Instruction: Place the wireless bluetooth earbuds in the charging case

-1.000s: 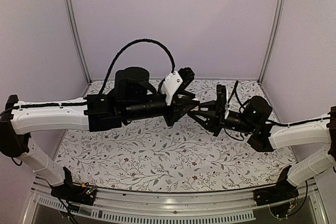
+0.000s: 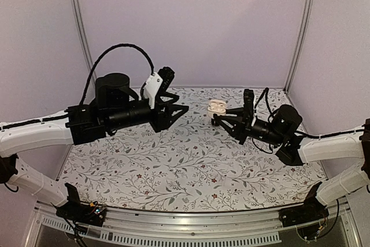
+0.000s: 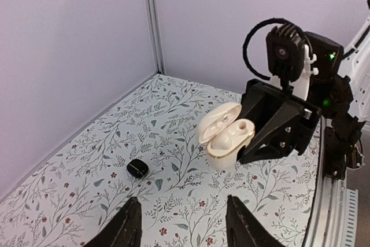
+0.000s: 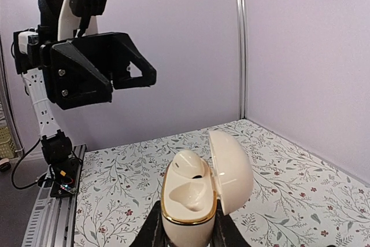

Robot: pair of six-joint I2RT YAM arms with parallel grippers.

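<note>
The cream charging case (image 2: 217, 107) is held up off the table in my right gripper, which is shut on its lower body. Its lid (image 4: 231, 172) stands open, and the wells (image 4: 192, 194) show in the right wrist view. One well looks hollow; whether an earbud sits in the other, I cannot tell. Left of the case, my left gripper (image 2: 179, 103) hangs apart from it in the air. In the left wrist view the left fingers (image 3: 128, 227) are spread, with nothing between them. No loose earbud can be made out.
A small black box-like object (image 3: 137, 169) lies on the floral tabletop (image 2: 167, 172), beyond the left fingers in the left wrist view. Most of the tabletop is clear. Pale walls (image 2: 179, 27) close off the back and sides.
My left gripper has drawn back to the left, away from the case, leaving the case in plain view from above. The right gripper has shifted only slightly.
</note>
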